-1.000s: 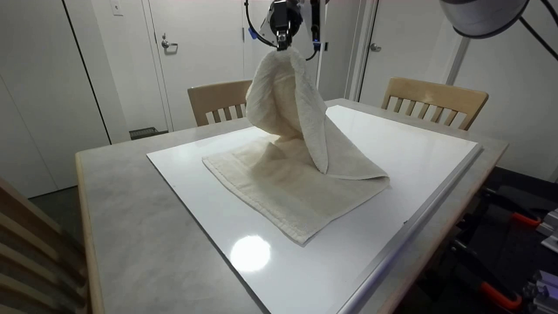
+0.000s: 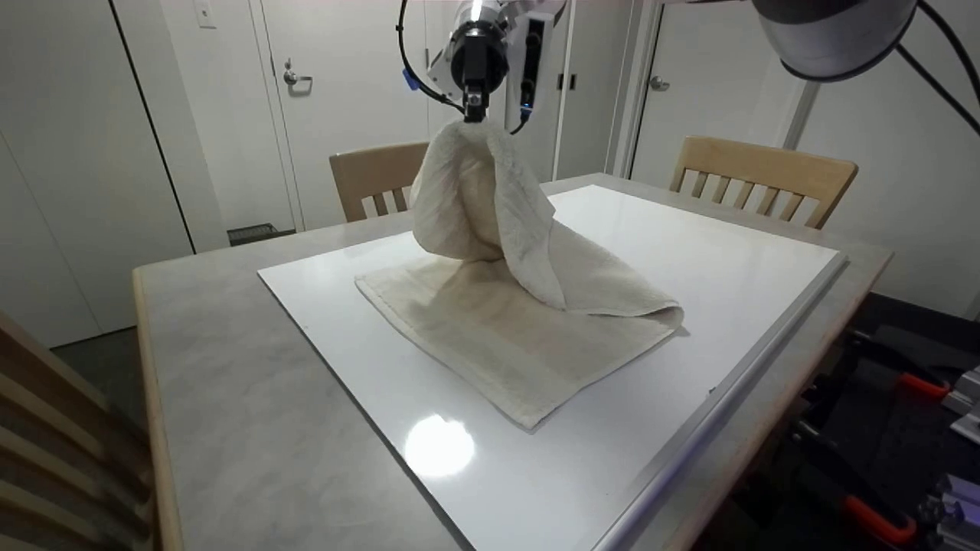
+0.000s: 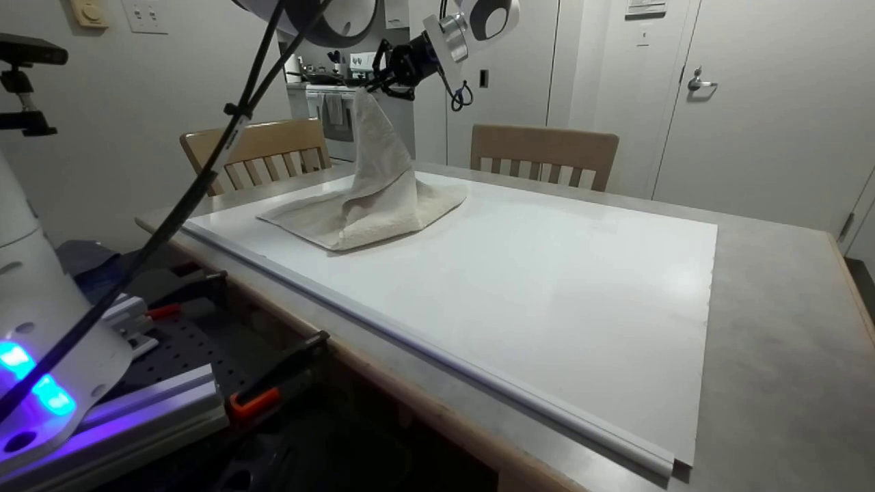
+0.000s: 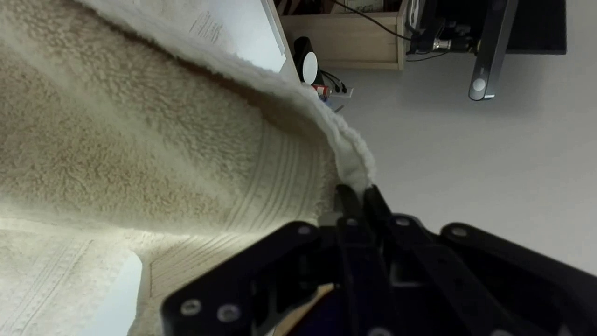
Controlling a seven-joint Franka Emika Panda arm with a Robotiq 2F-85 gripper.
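Observation:
A cream towel [image 2: 514, 330] lies partly spread on the white board, with one part lifted high into a drooping fold. At the top of that fold my gripper [image 2: 475, 118] is shut on the towel's edge. From the other side, the raised part of the towel [image 3: 379, 147] hangs as a narrow peak below my gripper [image 3: 370, 89]. The wrist view shows the towel's rim pinched between the black fingertips of the gripper. Fuzzy towel cloth [image 4: 140, 123] fills the left of that view.
The white board [image 3: 558, 311] covers much of the grey table [image 2: 230, 367], and most of it is bare. A raised rail [image 3: 426, 344] runs along one edge. Wooden chairs [image 2: 767, 174] stand at the table's far side. Black clamps with orange handles [image 3: 254, 403] sit by the robot base.
My gripper has moved down and to the left in exterior view 1, carrying the lifted fold with it. The towel's lower part stays in place on the board.

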